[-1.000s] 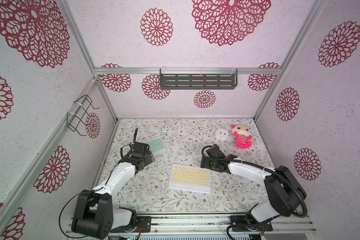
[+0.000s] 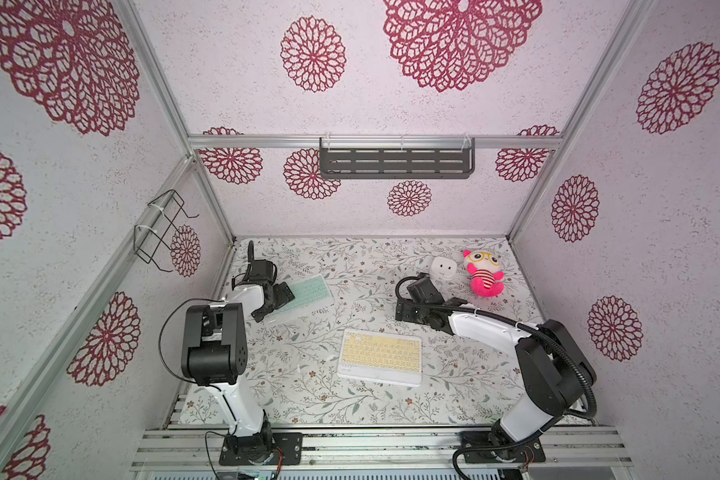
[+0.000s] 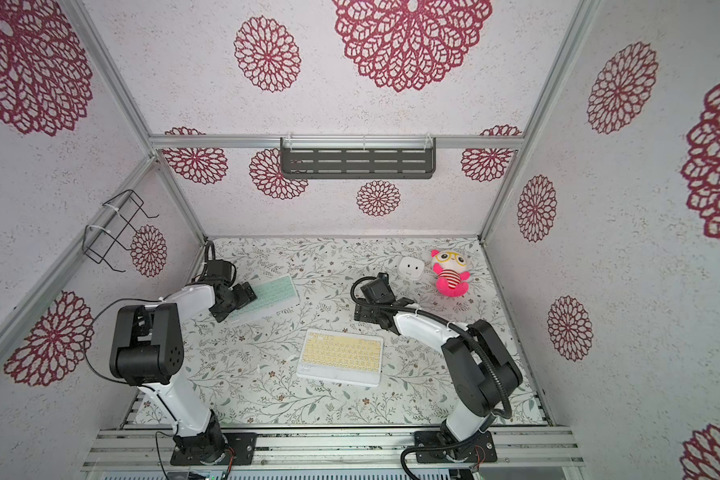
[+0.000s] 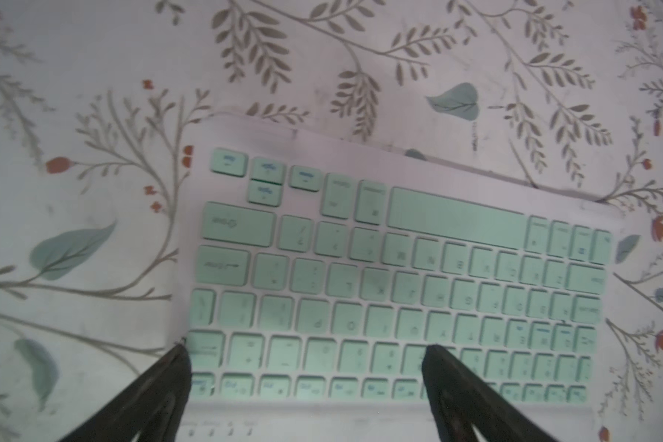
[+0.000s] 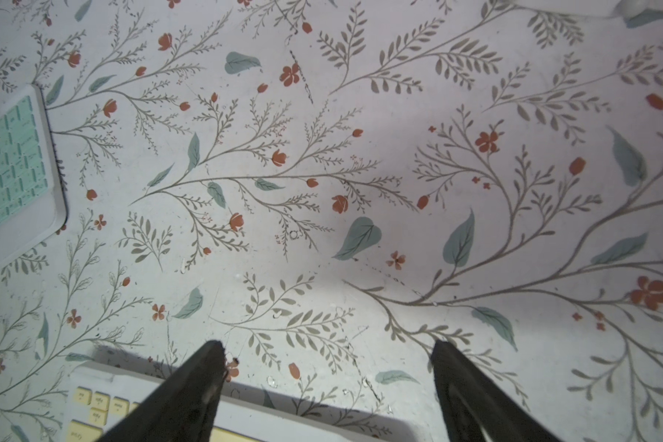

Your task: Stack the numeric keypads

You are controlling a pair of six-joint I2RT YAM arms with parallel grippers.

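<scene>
A mint keypad (image 2: 305, 289) lies at the left of the table, my left gripper over it with open fingers and nothing gripped; in the left wrist view the keys (image 4: 390, 294) fill the middle. A yellow keypad (image 2: 380, 356) in a white body lies flat at the front middle. My right gripper hangs above bare table behind the yellow keypad, fingers apart and empty. The two keypads lie separately.
A white socket-like block (image 2: 443, 265) and a pink plush toy (image 2: 486, 280) sit at the back right. The back middle of the table is clear. A grey shelf (image 2: 396, 160) hangs on the back wall.
My left arm has moved back and leftward over the mint keypad. My right gripper has shifted slightly back and left.
</scene>
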